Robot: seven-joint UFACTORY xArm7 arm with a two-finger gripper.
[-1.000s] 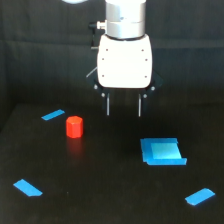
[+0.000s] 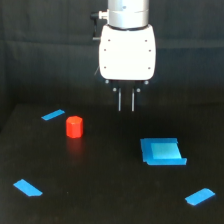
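Observation:
My gripper (image 2: 126, 108) hangs pointing down over the far middle of the dark table. Its two thin fingers stand a small gap apart, partly open, with nothing visible between them. A small red block (image 2: 74, 127) stands on the table to the left of the gripper and apart from it. To the right lies a blue square (image 2: 148, 144) with a lighter blue patch (image 2: 167, 151) on it; whether it is flat or raised is hard to tell.
Blue tape strips lie at the far left (image 2: 52, 115), near left (image 2: 27, 188) and near right (image 2: 200, 197). A dark curtain (image 2: 50, 60) hangs behind. The middle and front of the table are bare.
The gripper's fingers have drawn closer together, and the hand has risen slightly and shifted a little right. The red block and blue square have not moved.

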